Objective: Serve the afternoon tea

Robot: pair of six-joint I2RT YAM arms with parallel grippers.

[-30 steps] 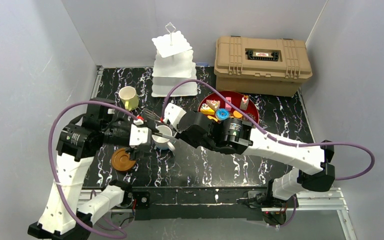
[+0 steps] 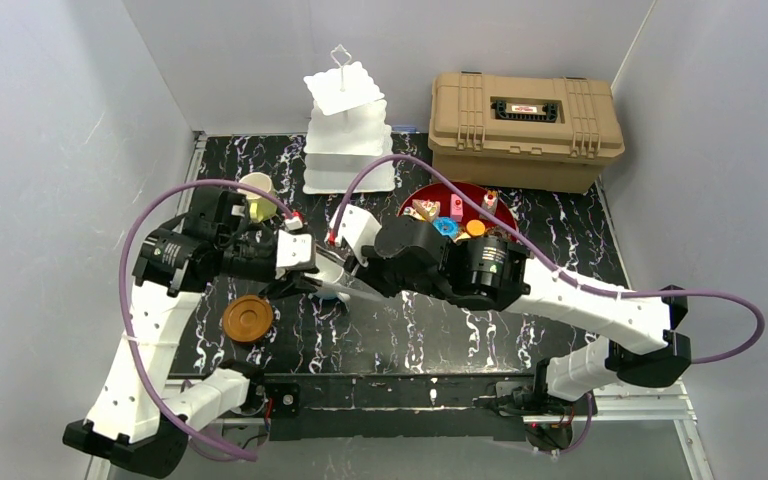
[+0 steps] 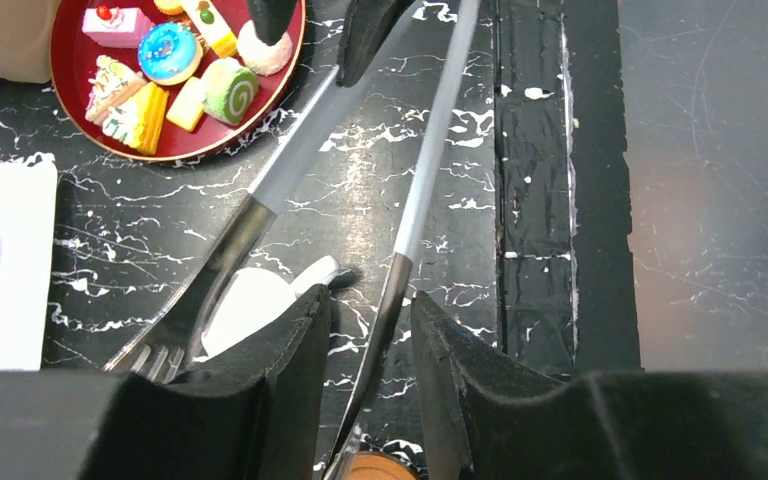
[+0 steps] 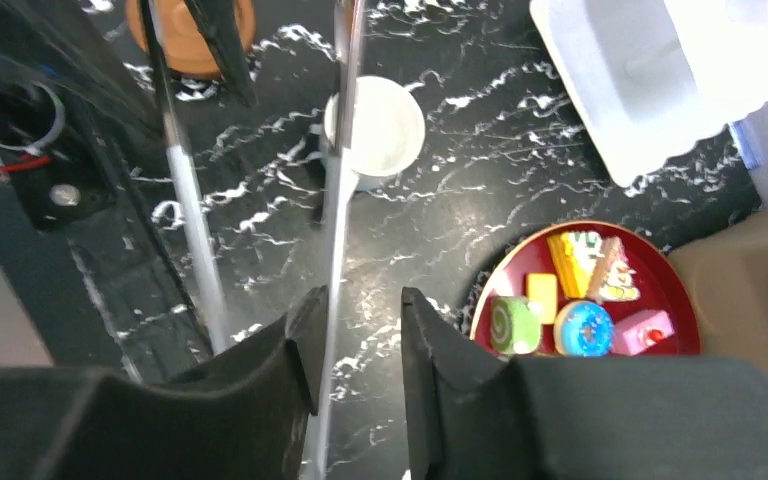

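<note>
In the left wrist view, my left gripper is shut on one arm of a pair of tongs with a pale handle; the handle reaches up past the other gripper. A fork-ended arm of the same tongs slants beside it, tines low at the left. My right gripper stands part open, the fork-ended arm's handle (image 4: pixel 335 240) lying along its left finger. Below both arms of the tongs is a light mug (image 4: pixel 392 125), partly covered by them. A red plate (image 2: pixel 412 197) of toy cakes and a white tiered stand (image 2: pixel 350 180) stand farther back.
A yellow mug (image 2: pixel 257 188) stands at the back left, a brown round lid or coaster (image 2: pixel 248 318) at the front left. The tan toolbox (image 2: pixel 525 130) fills the back right. Bare marble lies in the front middle and right.
Both grippers have shifted to the right in the top view, the tongs moving along between them. The left arm now covers more of the light mug. Plate and stand have not moved.
</note>
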